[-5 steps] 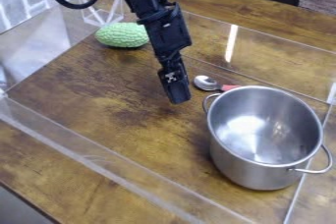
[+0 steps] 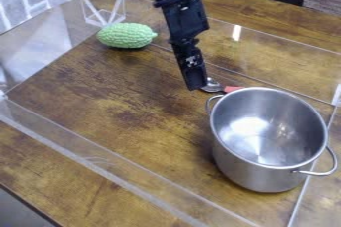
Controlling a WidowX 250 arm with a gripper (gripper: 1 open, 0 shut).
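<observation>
The black arm reaches down from the top of the camera view, its gripper [image 2: 194, 78] hanging over the wooden table just left of a spoon [image 2: 220, 87] with a red handle, whose near part it partly covers. The fingertips are dark and small, so their spread is hard to make out. A steel pot [image 2: 266, 143] with two handles stands at the right, below the spoon. A pale green bumpy gourd [image 2: 126, 35] lies at the back left.
Clear plastic walls border the wooden work area [image 2: 107, 112]. The left and middle of the table are bare. A dark board runs along the back right.
The gripper has moved right and a little upward in the view, toward the spoon, which it now partly hides. The pot and gourd are unchanged.
</observation>
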